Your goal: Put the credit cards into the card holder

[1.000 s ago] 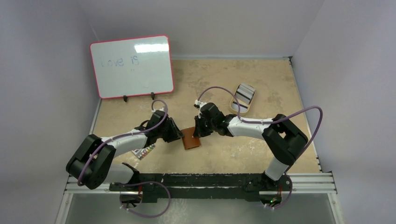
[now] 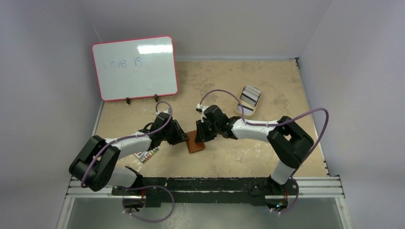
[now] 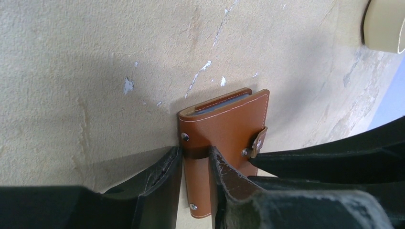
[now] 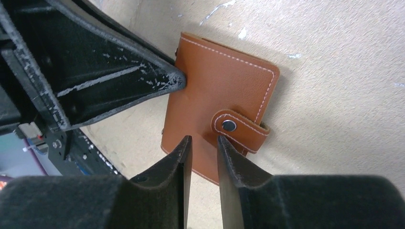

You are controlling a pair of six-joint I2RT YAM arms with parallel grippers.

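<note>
A brown leather card holder (image 2: 195, 144) with white stitching lies closed on the table between both arms. Greyish inner sleeves show along its open edge in the left wrist view. My left gripper stands partly open at its left edge, the riveted spine showing between the fingertips. Its snap strap (image 4: 241, 130) is on the right side, unfastened and standing up off the cover. Over the cover near that strap is my right gripper, its fingers a little apart with the leather and the table visible behind the gap. Flat grey and white pieces, perhaps the cards (image 2: 250, 96), sit in a beige tray.
The beige tray (image 2: 239, 113) stands at the back right, behind the right arm. A whiteboard (image 2: 136, 71) leans at the back left. A small colourful item (image 2: 147, 155) lies partly under the left arm. The table's front right is clear.
My right gripper has shifted slightly left over the holder. The left gripper has edged a little right, closer to the holder's edge. The holder has barely moved.
</note>
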